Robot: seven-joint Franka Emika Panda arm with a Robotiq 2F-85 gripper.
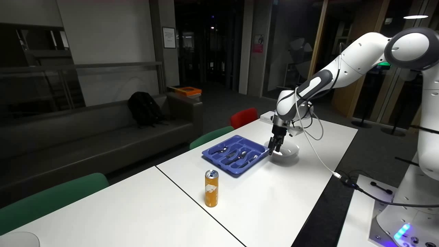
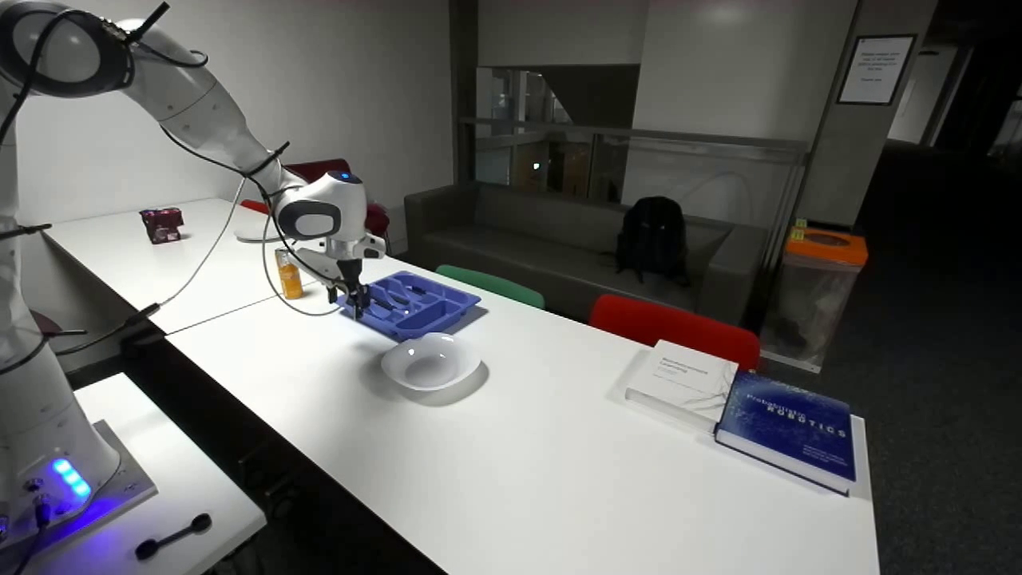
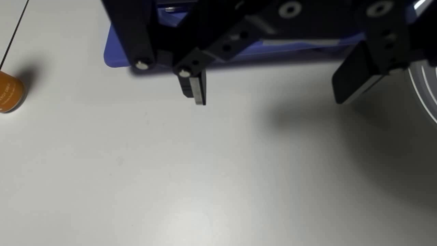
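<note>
In the wrist view my gripper is open, its two fingers wide apart, with only bare white table showing between them. The blue cutlery tray (image 1: 258, 160) holds several spoons and other utensils in its compartments; in the wrist view the tray's edge (image 3: 116, 53) lies just behind the fingers. A white bowl (image 2: 431, 364) stands on the table beside the tray, and it is empty inside. An orange can (image 1: 211, 189) stands upright on the tray's other side, near the table seam. From exterior view 2, my gripper (image 2: 346, 299) is close to the tray's near edge.
Two books, one white (image 2: 680, 378) and one blue (image 2: 787, 426), lie at the table's far end. A dark red object (image 2: 161, 225) sits at the opposite end. A cable hangs from my arm over the table. The front of the table (image 1: 271, 201) is clear.
</note>
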